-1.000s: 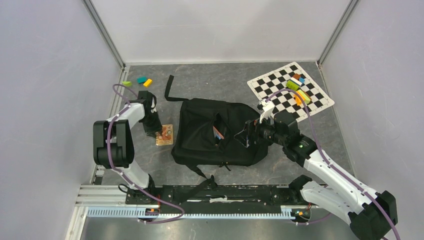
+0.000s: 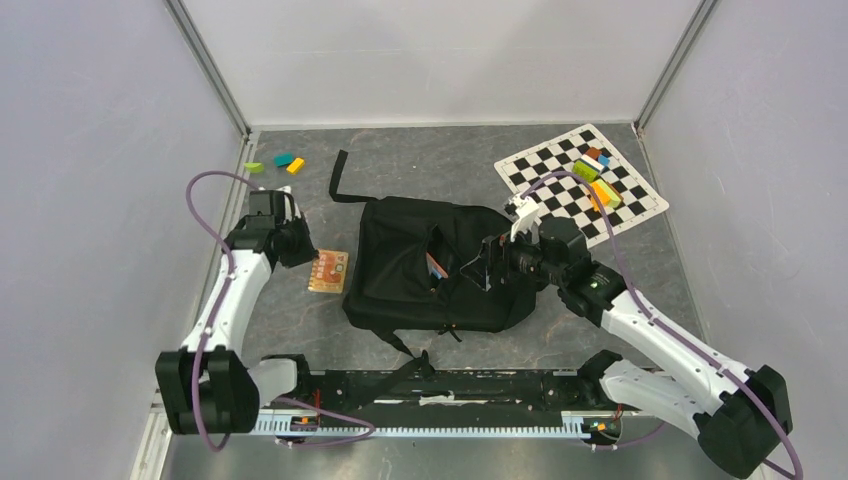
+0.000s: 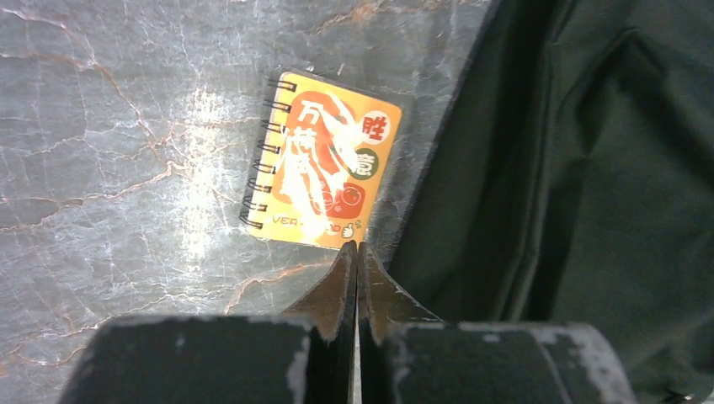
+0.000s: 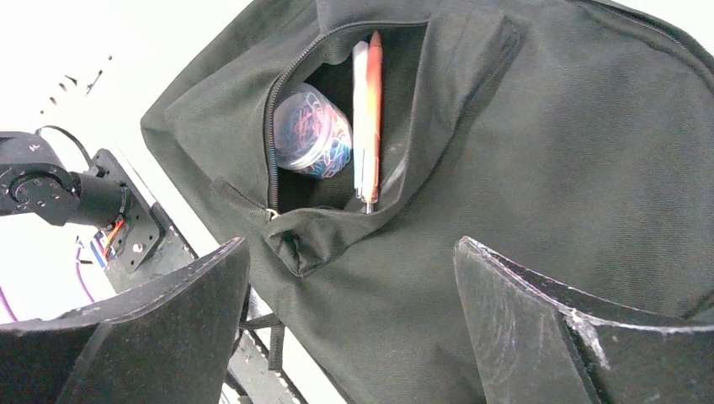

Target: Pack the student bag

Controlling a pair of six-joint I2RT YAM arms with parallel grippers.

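Observation:
An orange-and-yellow spiral notebook lies flat on the grey surface, just left of the black bag. My left gripper is shut, with nothing showing between its fingers. From the left wrist camera, its tips line up with the notebook's lower edge; the gap in height is hard to judge. Over the bag's right part, my right gripper is open and empty. The bag's unzipped pocket, in the right wrist view, contains a clear tub of coloured clips, a white pen and an orange pen.
A checkered board with several colored blocks on it lies at the back right. Small blocks, including a teal one, sit at the back left. Straps stick out from the bag. Clear surface lies behind the bag.
The left arm has drawn back towards the left, its shut gripper shifting slightly left. My right gripper moved slightly left over the bag.

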